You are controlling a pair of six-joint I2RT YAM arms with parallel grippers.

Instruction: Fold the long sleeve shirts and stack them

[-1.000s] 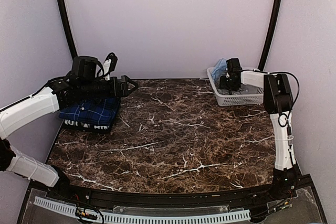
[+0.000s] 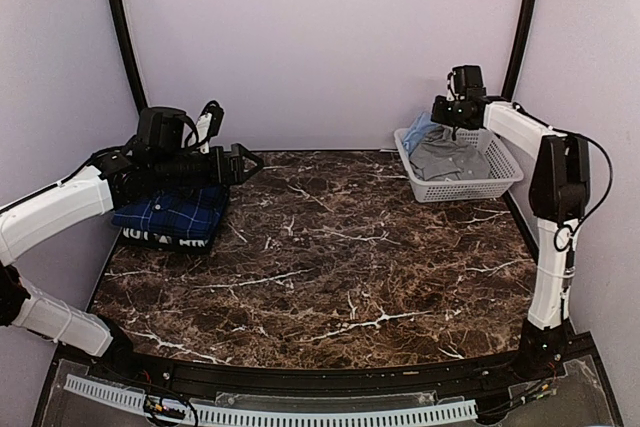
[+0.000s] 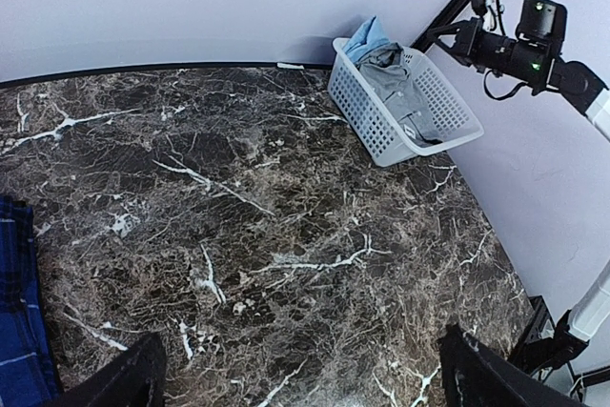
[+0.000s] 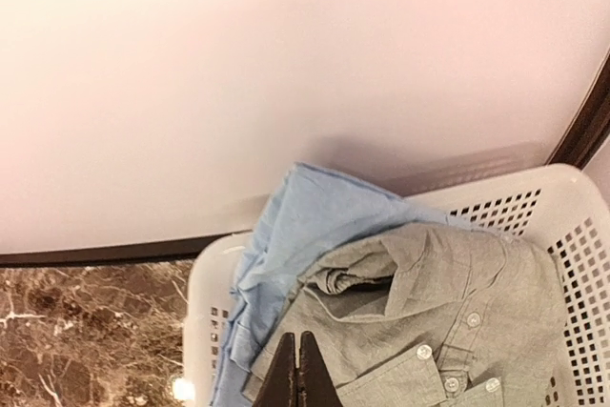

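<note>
In the white basket, a grey shirt [image 4: 419, 283] with buttons lies crumpled, partly over a light blue shirt [image 4: 319, 212] that pokes up past the rim. My right gripper is above the basket with its fingertips together and nothing between them; the grey cloth lies below, outside the fingers. On the left of the table, folded dark blue plaid and other cloth form a shirt stack [image 2: 175, 217]. My left gripper stands open and empty, its fingers [image 3: 124, 378] far apart over bare table; in the top view the left arm hides part of the stack.
The basket [image 2: 460, 190] stands at the table's back right, close to the back and right walls. Between basket and stack the dark marble tabletop [image 2: 330, 257] is bare.
My right gripper closed its fingers over the grey shirt but caught none of the cloth. The right gripper has risen from inside the basket, while the grey shirt stays there. Both the left arm and the stack are unmoved.
</note>
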